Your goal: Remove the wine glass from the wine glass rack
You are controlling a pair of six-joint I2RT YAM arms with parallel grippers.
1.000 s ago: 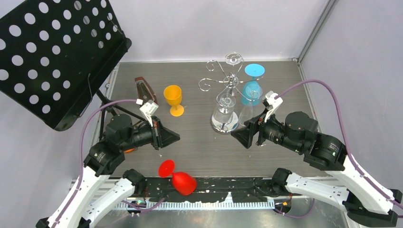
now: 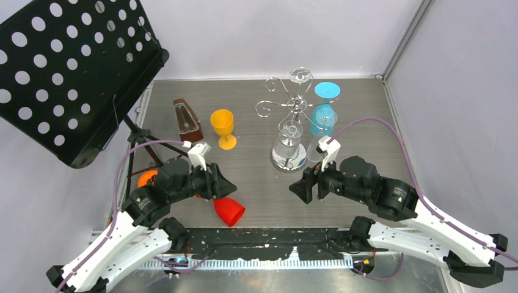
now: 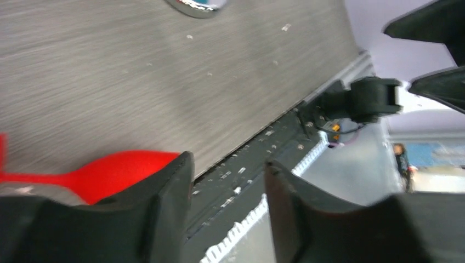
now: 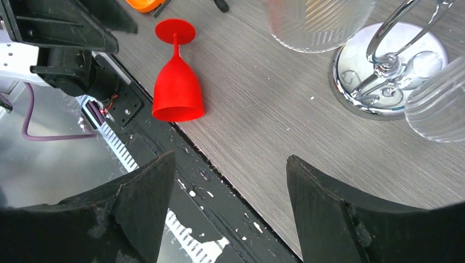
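The red wine glass (image 2: 229, 212) lies on its side near the table's front edge. My left gripper is open with nothing between its fingers, just above that glass; in the top view it hides the stem. The silver rack (image 2: 288, 163) carries clear glasses (image 2: 289, 145) and a blue glass (image 2: 324, 116), hanging upside down. My right gripper is also open and empty, in front of the rack and to its right. In the right wrist view the red glass (image 4: 178, 90) shows whole, foot toward the back left.
A yellow goblet (image 2: 223, 127) stands left of the rack beside a brown metronome (image 2: 187, 121). A black music stand (image 2: 79, 73) leans in at the left. An orange object (image 2: 146, 178) is partly hidden behind the left arm. Bare table lies between the grippers.
My left gripper has gone from shut to open. The red glass has shifted back from the front edge onto the table. My right gripper has moved slightly left and toward the front, still open.
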